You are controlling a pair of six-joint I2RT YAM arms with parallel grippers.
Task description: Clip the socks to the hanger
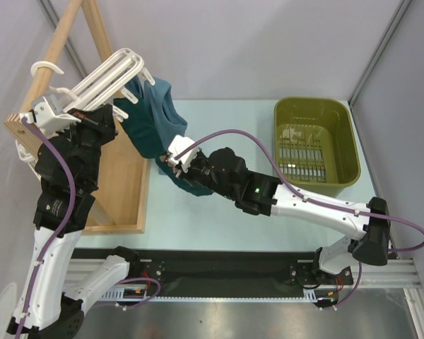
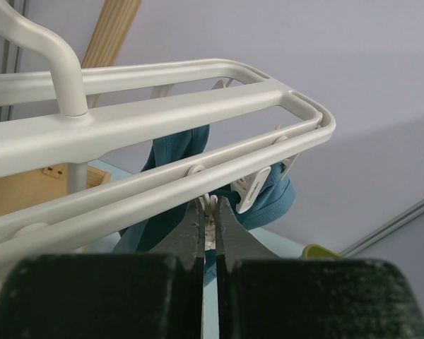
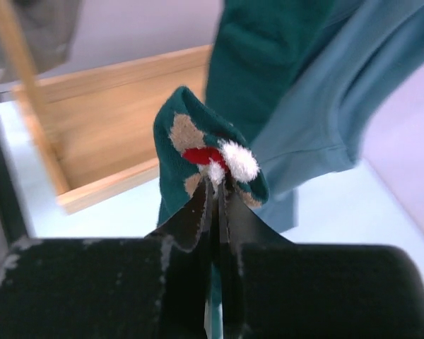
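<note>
A white clip hanger (image 1: 113, 74) hangs on the wooden rack, with teal and blue socks (image 1: 162, 106) clipped beneath it. My left gripper is shut at the hanger's front rail, among the white clips (image 2: 251, 187); whether it pinches a clip part is unclear. My right gripper is shut on a dark teal sock (image 3: 177, 134) with a patterned patch of brown, red and white, held beside the hanging socks in the top view.
An olive bin (image 1: 318, 113) stands at the right of the pale table (image 1: 233, 226). The wooden rack's base (image 1: 106, 227) fills the left. The front middle of the table is clear.
</note>
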